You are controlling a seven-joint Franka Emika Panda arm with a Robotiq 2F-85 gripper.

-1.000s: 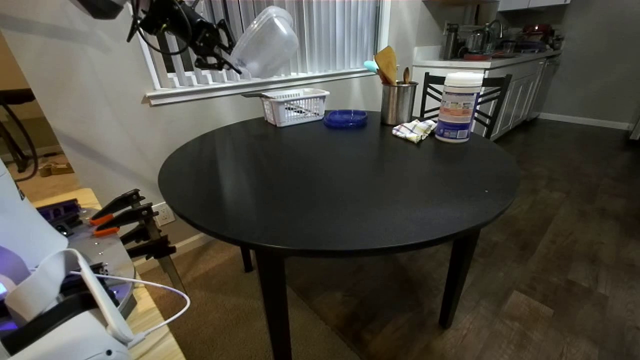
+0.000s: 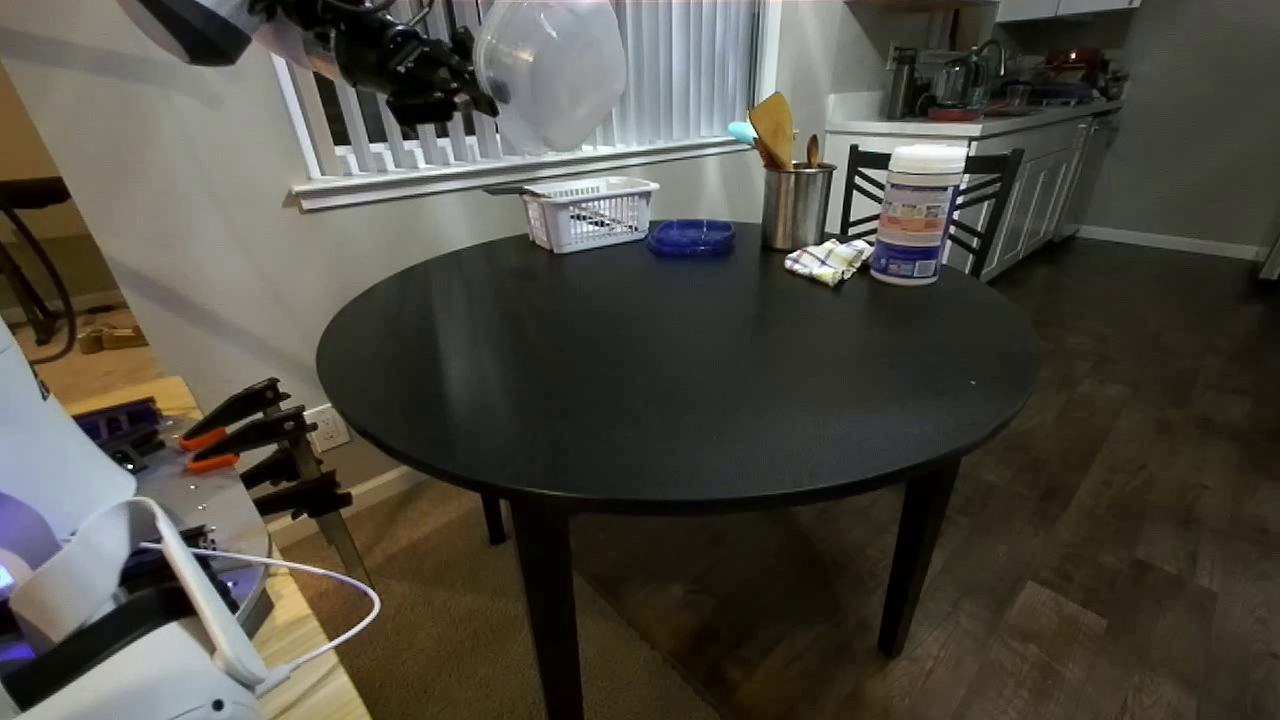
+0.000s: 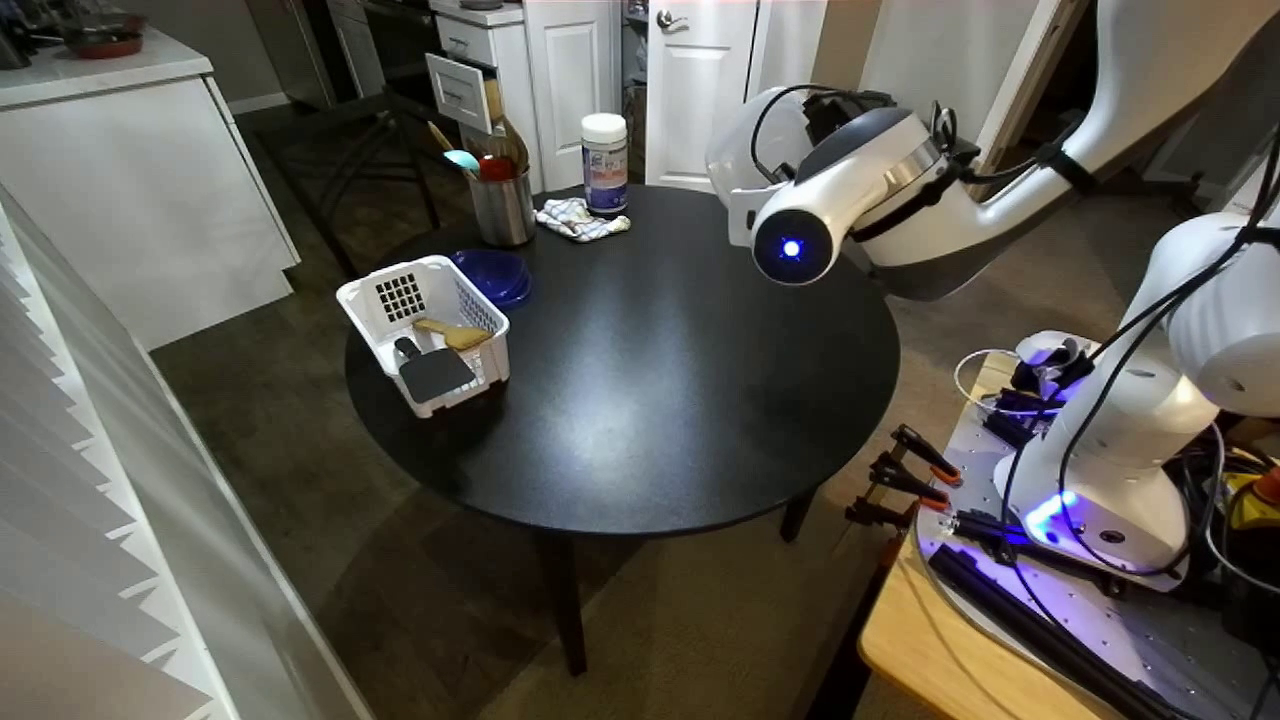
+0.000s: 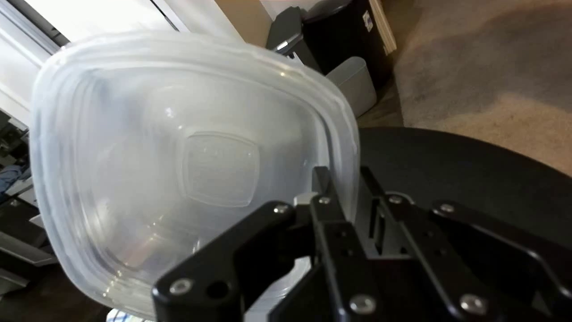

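Observation:
A clear plastic container [image 4: 214, 118] is held by its rim in my gripper, one finger inside the wall and the other outside. Its inside looks empty in the wrist view. From exterior view 1, the container [image 2: 552, 78] hangs tilted in the air well above the table, with my gripper [image 2: 480, 90] at its left side. In exterior view 2 the container [image 3: 726, 156] is largely hidden behind the arm's white wrist, and the fingers cannot be made out there.
The round black table [image 2: 672, 372] is clear in its middle and front. Toward its edge stand a white basket [image 3: 480, 384] with utensils, a blue lid-like item [image 2: 692, 238], a steel utensil holder [image 2: 797, 206], a folded cloth [image 2: 828, 260] and a wipes canister [image 2: 918, 216].
The container has turned and moved slightly right and up in exterior view 1, and it shows a broader, rounder face now. My gripper has turned with it, still holding its rim.

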